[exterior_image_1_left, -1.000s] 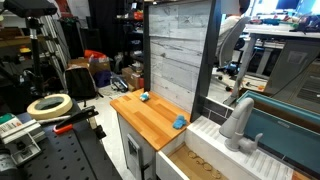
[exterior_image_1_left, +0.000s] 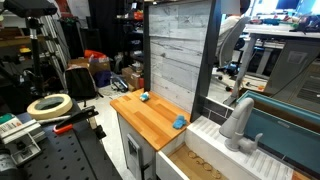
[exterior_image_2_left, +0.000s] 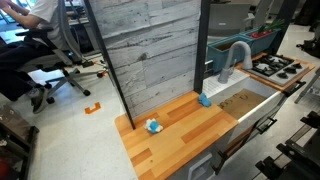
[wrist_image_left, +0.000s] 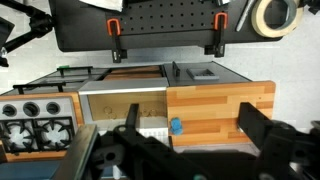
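Note:
Below me in the wrist view is a toy kitchen with a wooden counter (wrist_image_left: 225, 97). A small blue piece (wrist_image_left: 176, 126) lies on this counter, near the sink basin's edge (exterior_image_1_left: 168, 163). Farther along the counter sits a blue-and-white item (exterior_image_2_left: 153, 125); in exterior view 1 the same blue-and-white item (exterior_image_1_left: 145, 97) is nearer the back left. My gripper is open, its dark fingers spread wide at the bottom of the wrist view. Between them counter, sink and the small blue piece show, well below. Neither exterior view clearly shows the gripper.
A grey faucet (exterior_image_1_left: 236, 125) rises beside the sink. The stove (wrist_image_left: 38, 125) is at the kitchen's far end. A plank panel (exterior_image_2_left: 155, 55) stands behind the counter. Tape rolls (exterior_image_1_left: 50, 106) and clamps (wrist_image_left: 116, 40) are on the black table (wrist_image_left: 165, 35).
The kitchen and the items on it have not moved. The person in the background at the top has not shifted position either.

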